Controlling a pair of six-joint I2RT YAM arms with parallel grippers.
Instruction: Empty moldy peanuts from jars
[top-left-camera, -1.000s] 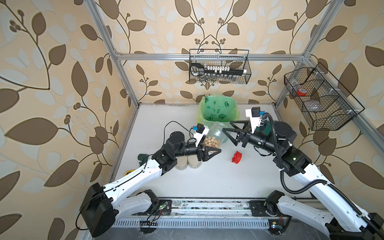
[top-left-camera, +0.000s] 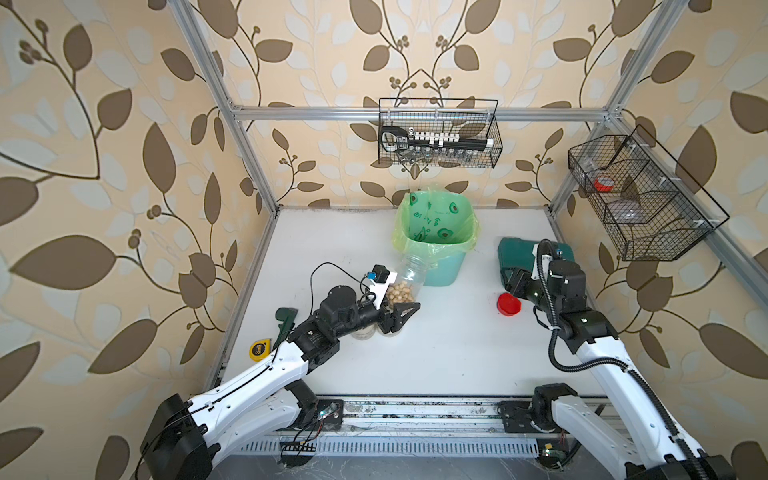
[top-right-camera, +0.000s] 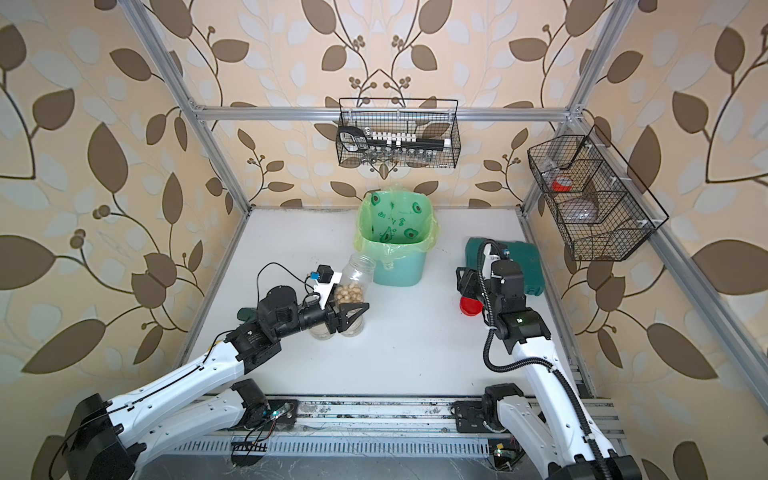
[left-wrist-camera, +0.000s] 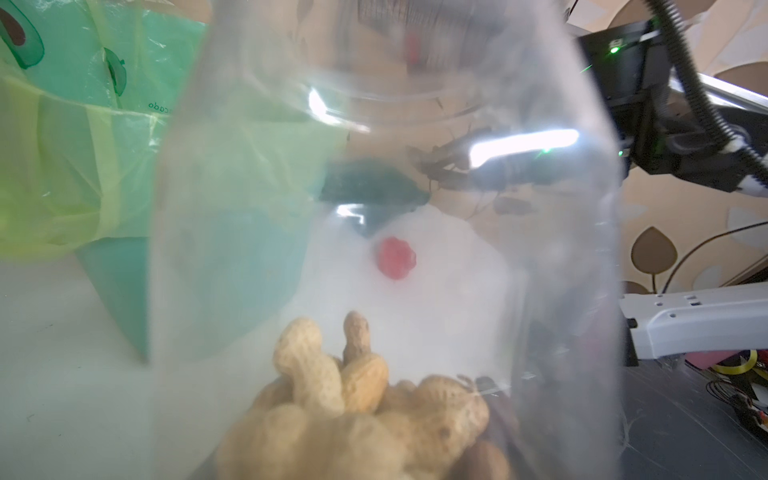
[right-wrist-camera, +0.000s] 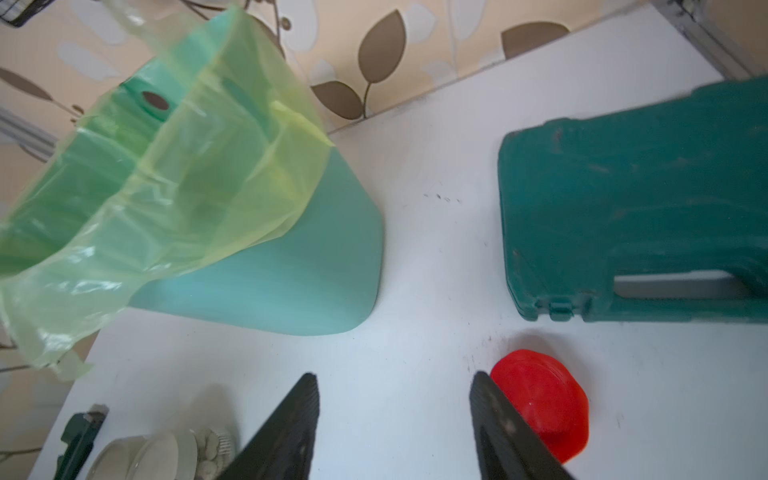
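A clear jar part full of peanuts is held tilted in my left gripper, beside the bin. Its mouth shows no lid. Beneath my left gripper, on the table, other jars stand, partly hidden. The mint bin with a yellow-green bag liner stands at the back middle. A red lid lies on the table. My right gripper is over the table near that lid, its fingers apart with nothing between them.
A dark green case lies at the back right. A tape measure and a green tool lie at the left. Wire baskets hang on the back and right walls. The front middle of the table is clear.
My right gripper has drawn back rightward from the jar. My left gripper has moved left and lower with the jar. The red lid has shifted right and now lies flat.
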